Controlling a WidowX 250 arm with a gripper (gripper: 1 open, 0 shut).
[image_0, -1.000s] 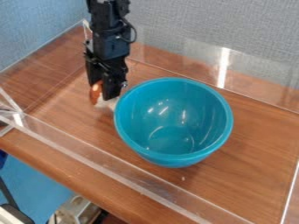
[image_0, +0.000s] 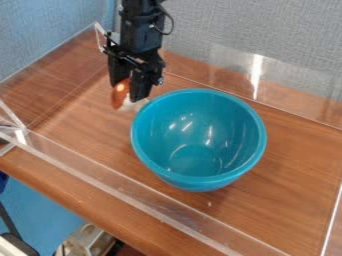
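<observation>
My black gripper (image_0: 132, 87) hangs at the upper middle of the view, shut on a small orange object (image_0: 120, 92) that it holds above the wooden table. A large teal bowl (image_0: 201, 160) stands just to the right and nearer, with its inside empty. A pale patch shows just below the gripper, too small to make out.
The wooden table (image_0: 74, 150) is clear to the left and right of the bowl. A grey wall (image_0: 254, 45) runs along the back, and clear low panels edge the table. Below the front left edge is a blue floor with metal hardware.
My gripper has risen and moved slightly to the right and back, carrying the orange object with it. The teal bowl has not moved.
</observation>
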